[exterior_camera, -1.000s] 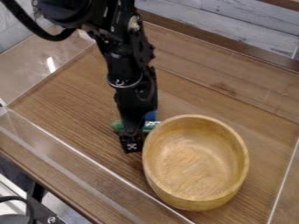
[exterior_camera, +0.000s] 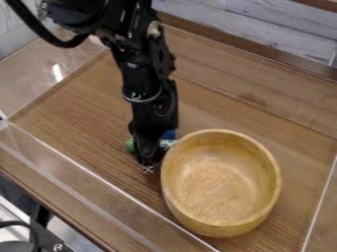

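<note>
My black gripper reaches down to the wooden surface just left of a large wooden bowl, its fingertips low beside the bowl's rim. A small green object shows at the fingers' left, partly hidden by them, and a blue object peeks out behind the gripper near the bowl. Whether anything sits between the fingers is hard to see.
The wooden tabletop is otherwise clear to the left and behind. A raised wall stands at the back, and a clear edge runs along the front left.
The gripper has shifted slightly over the green object, which is now more hidden. The bowl looks unmoved.
</note>
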